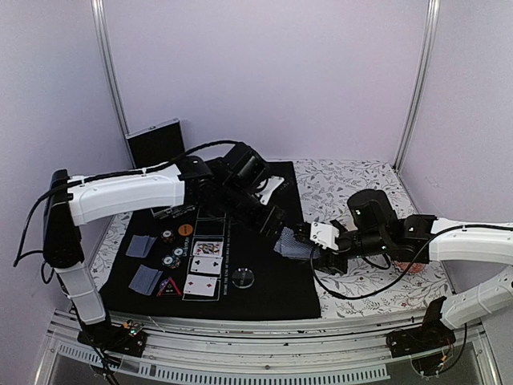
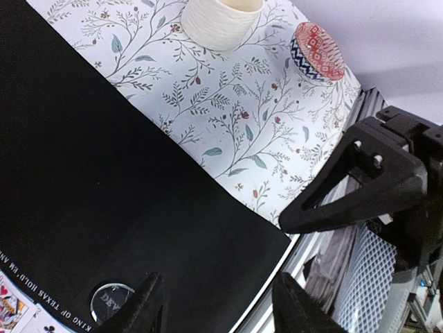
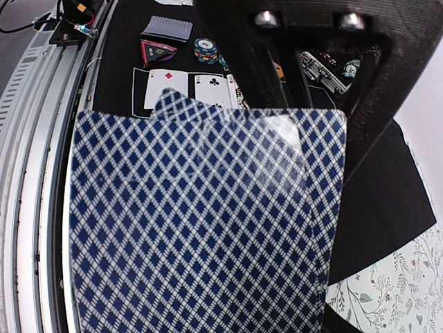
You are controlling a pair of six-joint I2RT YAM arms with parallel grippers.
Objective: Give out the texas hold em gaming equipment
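Observation:
Blue-backed playing cards (image 3: 201, 215) fill the right wrist view, a slightly fanned stack with my right gripper (image 1: 306, 233) shut on it. In the top view the cards (image 1: 292, 245) stick out leftward over the mat's right edge. My left gripper is open with nothing between its fingers; in the top view it hangs just up and left of the held cards, apart from them. On the black mat (image 1: 272, 293) lie three face-up cards (image 1: 204, 266) and a round clear dealer button (image 1: 243, 277).
Two face-down card hands (image 1: 146, 279) lie at the mat's left, near chip stacks (image 1: 172, 258) and a triangular piece (image 1: 168, 287). An open case (image 1: 156, 146) stands behind. A white cup (image 2: 221, 24) and a red patterned bowl (image 2: 317, 52) sit on the floral cloth.

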